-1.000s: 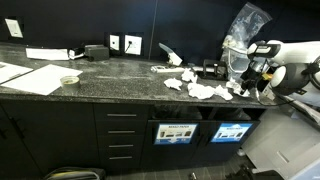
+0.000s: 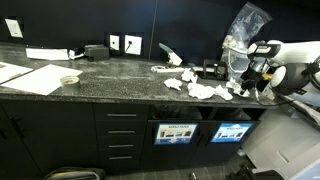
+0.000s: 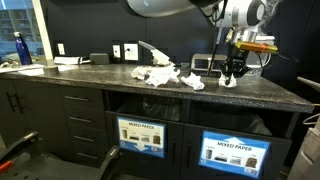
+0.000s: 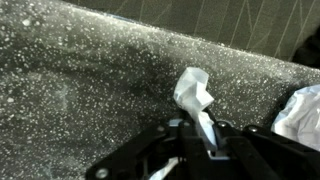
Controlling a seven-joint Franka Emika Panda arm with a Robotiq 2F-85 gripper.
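Observation:
A crumpled white piece of paper (image 4: 192,90) sticks out between the fingers of my gripper, which is shut on it. The wrist view shows it just above the dark speckled countertop (image 4: 70,90). In exterior view 2 my gripper (image 3: 233,74) points down at the right part of the counter, with the held paper (image 3: 228,82) low at its tips. Whether that paper touches the counter is hard to tell. More crumpled white paper (image 3: 160,75) lies to the left on the counter, and another piece (image 4: 300,118) shows at the right of the wrist view.
Below the counter are two open compartments with blue-and-white "mixed paper" labels (image 3: 140,136). A dark box (image 2: 97,52), flat sheets (image 2: 45,80) and a roll of tape (image 2: 70,82) occupy the left part of the counter. The counter's middle stretch is littered with crumpled white paper.

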